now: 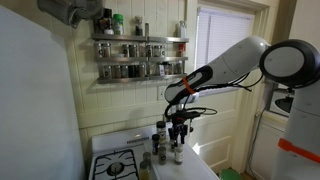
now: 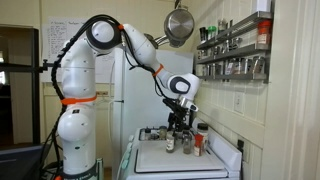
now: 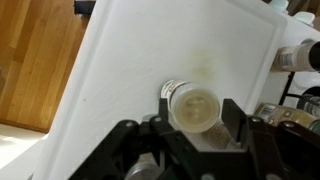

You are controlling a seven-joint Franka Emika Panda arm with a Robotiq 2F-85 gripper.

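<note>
A small jar with a pale round lid (image 3: 195, 108) and a label on its side is between the fingers of my gripper in the wrist view. Its lid faces the camera, and the fingers stand close on both sides of it, shut on the jar. Exterior view 1 has the same jar (image 1: 179, 155) directly below the gripper (image 1: 180, 144), over the white counter (image 1: 200, 172). Whether the jar's base touches the counter is hard to tell.
Other jars (image 1: 161, 135) stand to the left of the gripper, near the stove (image 1: 115, 167). A red and white jar (image 2: 202, 134) is close by in exterior view 2. Wall shelves with jars (image 1: 140, 60) hang above. Bare white surface (image 3: 110, 90) lies left of the held jar in the wrist view.
</note>
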